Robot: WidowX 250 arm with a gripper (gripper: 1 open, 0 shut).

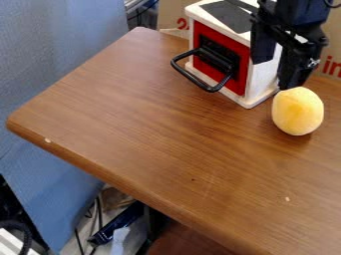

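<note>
A black gripper [290, 55] hangs at the top right, over the right side of a toy oven [258, 86] with white body, red front [233, 80] and a black bar handle sticking out. Whether the fingers are open or shut is hard to tell. A yellow, egg-shaped object [297, 111] rests on the wooden table just below the gripper, in front of the oven's right side.
The wooden table [147, 129] is clear across its left and front. Its left edge borders a blue surface [54, 80], with cables and clutter on the floor below. A cardboard box [174, 15] stands behind.
</note>
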